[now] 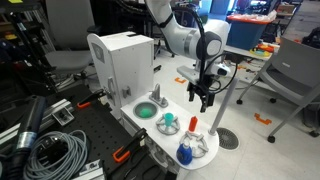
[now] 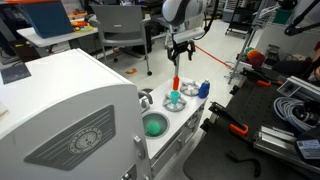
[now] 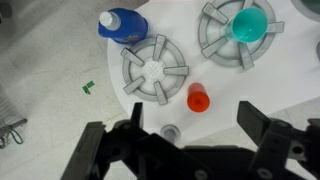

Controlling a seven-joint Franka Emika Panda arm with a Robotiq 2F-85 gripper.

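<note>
My gripper [image 1: 203, 99] hangs open above the white counter, its two fingers wide apart and nothing between them. A small red upright object [image 1: 193, 124] stands on the counter below it. In the wrist view the red object [image 3: 198, 97] shows just beyond the gap between the fingertips, apart from both. A teal cup [image 3: 248, 25] sits on one grey burner, and a blue bottle with a white cap [image 3: 123, 25] stands beside the other burner [image 3: 155, 69]. From the second exterior side, the gripper [image 2: 182, 50] appears above and behind the red object [image 2: 176, 83].
A round sink [image 1: 146, 110] with a faucet lies towards the white cabinet [image 1: 120, 65]. A slim pale post [image 1: 226, 98] rises at the counter's far edge, close to the gripper. Black rails and a cable coil [image 1: 62, 155] lie off the front side.
</note>
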